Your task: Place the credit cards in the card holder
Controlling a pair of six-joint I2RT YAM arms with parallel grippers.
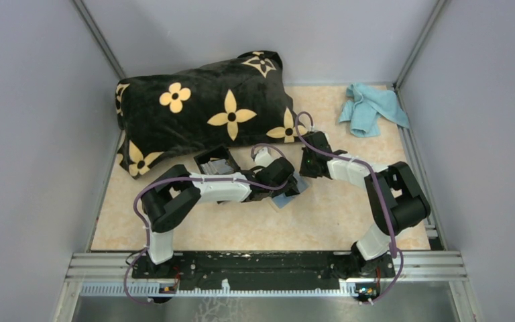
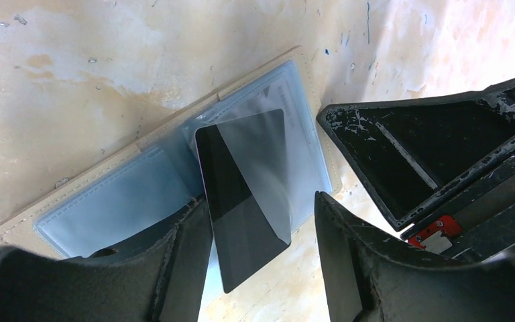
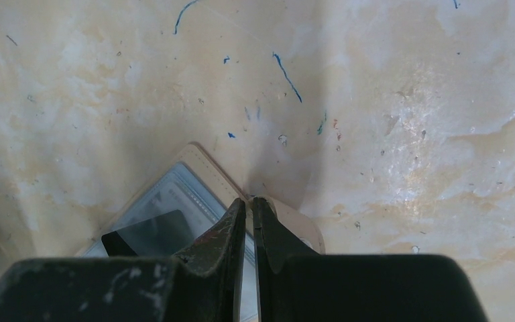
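Observation:
The open card holder (image 2: 107,204), beige-edged with clear bluish pockets, lies diagonally on the table. Over its upper pocket area is a dark card (image 2: 241,231) with a black band; how much of it sits inside a pocket I cannot tell. My left gripper is open above the holder, a finger either side of the card's lower part. At the holder's other end, my right gripper has its fingertips close together with a narrow gap, by the beige edge and strap tab (image 3: 298,225). Whether the edge is between them is unclear.
A black box (image 1: 216,161) with light contents stands behind my left forearm. The dark patterned cushion (image 1: 201,111) fills the back left, and a blue cloth (image 1: 372,111) lies at the back right. Bare table extends in front of the holder.

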